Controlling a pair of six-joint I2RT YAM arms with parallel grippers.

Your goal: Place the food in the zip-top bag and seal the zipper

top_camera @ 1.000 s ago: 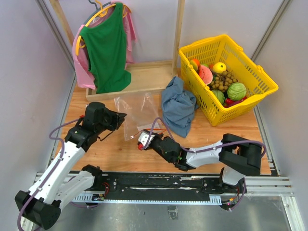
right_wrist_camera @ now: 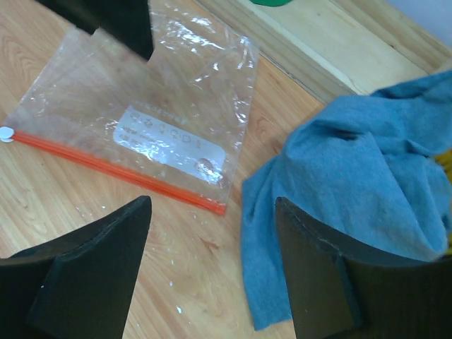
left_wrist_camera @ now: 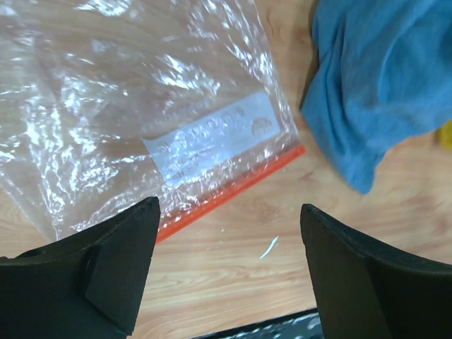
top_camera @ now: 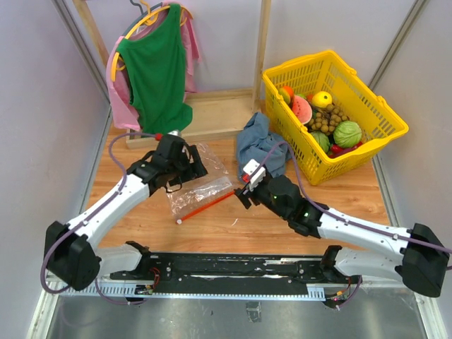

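Note:
A clear zip top bag (top_camera: 201, 187) lies flat on the wooden table, its red zipper (right_wrist_camera: 106, 167) along the edge nearest the robot. At the zipper's left end sits a white slider (right_wrist_camera: 6, 133). The bag looks empty, with a pale label panel (left_wrist_camera: 215, 138) near the zipper. My left gripper (top_camera: 198, 164) is over the bag, open, nothing between its fingers. Just off the zipper's right end hangs my right gripper (top_camera: 248, 196), its fingers (right_wrist_camera: 106, 265) apart and empty. Food, such as a watermelon slice (top_camera: 301, 110) and a cabbage (top_camera: 347, 134), fills the basket.
A yellow basket (top_camera: 387, 134) stands at the back right. Crumpled blue cloth (top_camera: 261, 146) lies between it and the bag. Behind are a wooden rack (top_camera: 219, 113) and hanging clothes, including a green top (top_camera: 157, 78). Bare table shows at front right.
My left gripper has moved right, over the bag. The right gripper has moved right, off the bag's zipper edge. The bag has shifted toward the robot and turned slightly.

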